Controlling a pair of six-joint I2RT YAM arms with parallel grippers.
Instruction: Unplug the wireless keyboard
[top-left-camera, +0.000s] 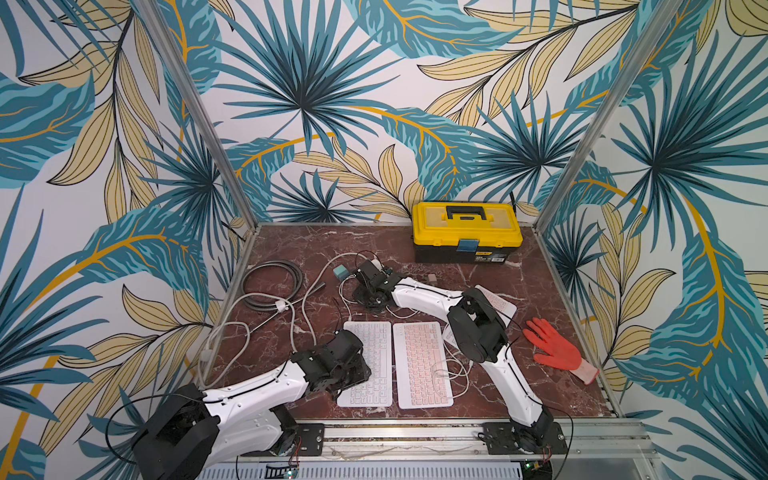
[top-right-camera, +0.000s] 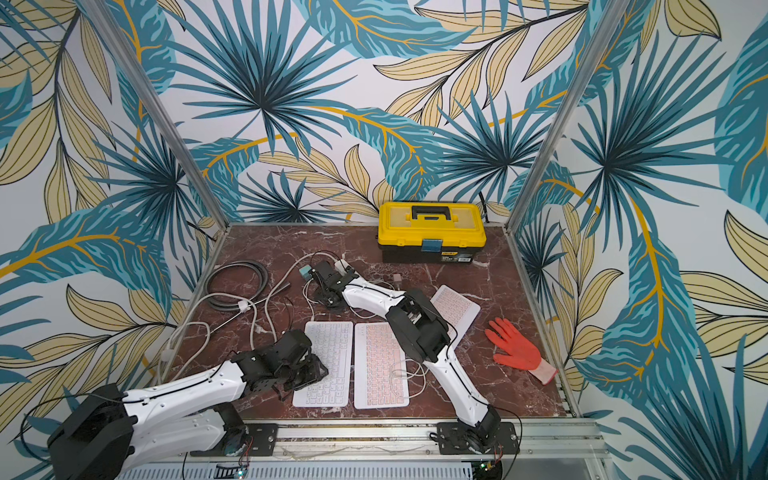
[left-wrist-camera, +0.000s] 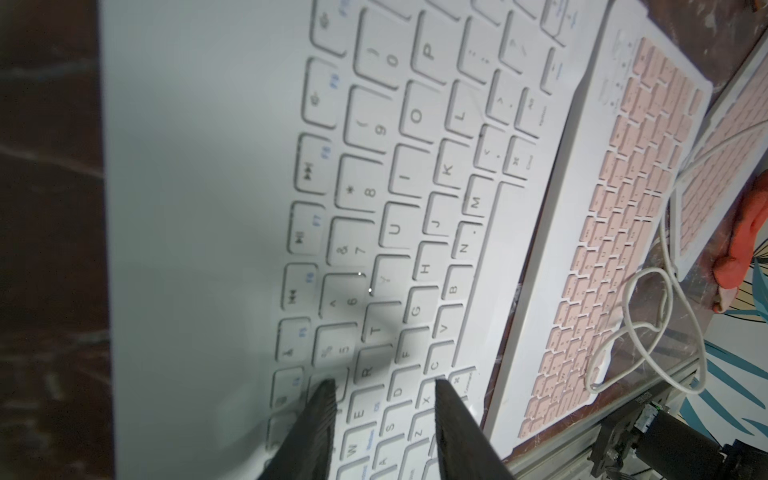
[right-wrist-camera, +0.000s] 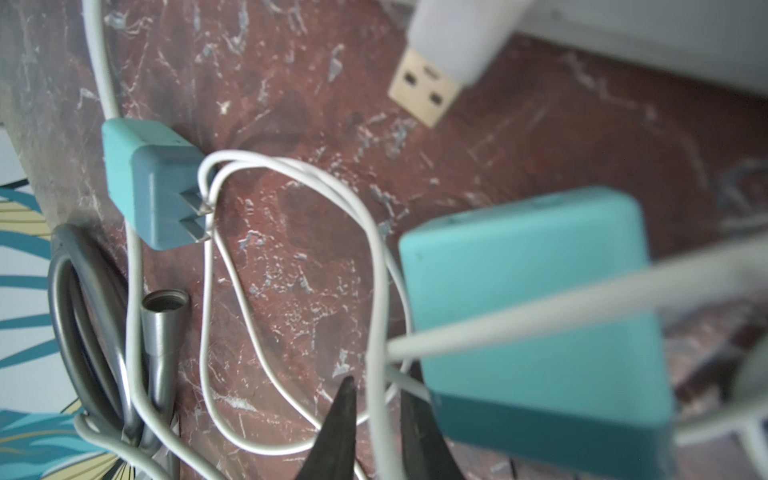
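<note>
The white keyboard (top-left-camera: 369, 364) lies at front centre, my left gripper low over its keys, fingers apart with nothing visible between them. My right gripper is at the back centre among white cables (right-wrist-camera: 248, 324) and two teal blocks (right-wrist-camera: 532, 272) (right-wrist-camera: 156, 184), fingers apart, a white cable crossing above or between them; whether it is held cannot be told. A loose USB plug (right-wrist-camera: 424, 84) lies beyond.
Two pink-keyed keyboards (top-left-camera: 424, 368) (top-right-camera: 454, 308) lie to the right, beside an orange glove (top-left-camera: 552, 344). A yellow toolbox (top-left-camera: 466, 228) stands at the back right, a coiled grey hose (top-right-camera: 256, 284) at left.
</note>
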